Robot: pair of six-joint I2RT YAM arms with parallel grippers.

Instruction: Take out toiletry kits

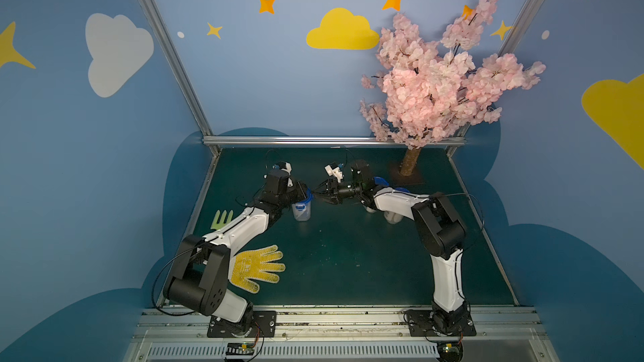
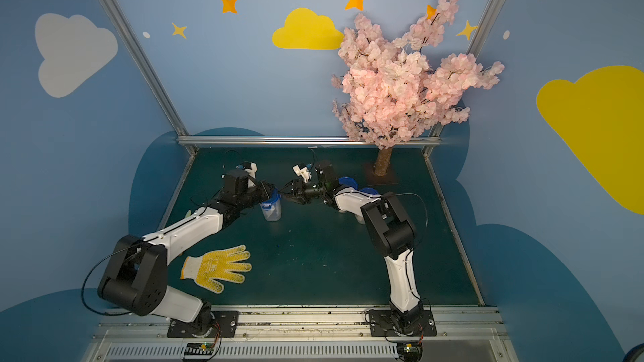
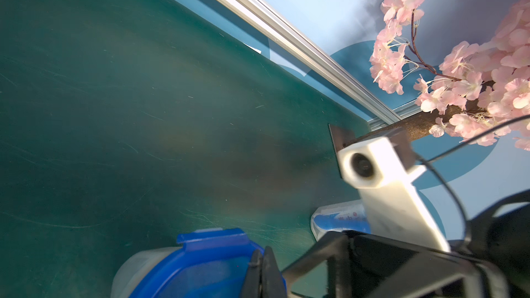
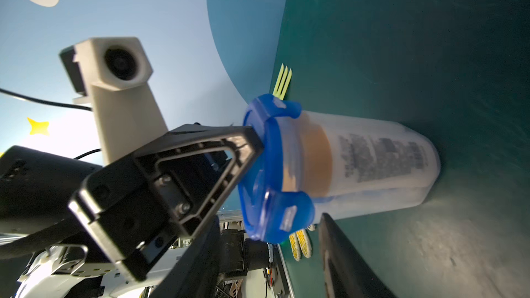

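Note:
A clear container (image 1: 302, 211) with a blue lid (image 4: 256, 176) stands upright on the dark green table; a tan item and a printed label show through its wall in the right wrist view. My left gripper is shut at the lid's edge, its fingers together; whether they pinch any thin rim is hidden. From the right, my right gripper faces the container with its fingers spread open, nothing held between them. Near a blue side clip (image 4: 289, 215) of the lid, the fingertips appear close, but contact cannot be told.
Other blue-lidded containers (image 1: 393, 217) stand behind the right forearm, near the blossom tree (image 1: 410, 161). A yellow glove (image 1: 256, 268) and a pale green fork-shaped item (image 1: 220, 220) lie at the left. The front middle of the table is bare.

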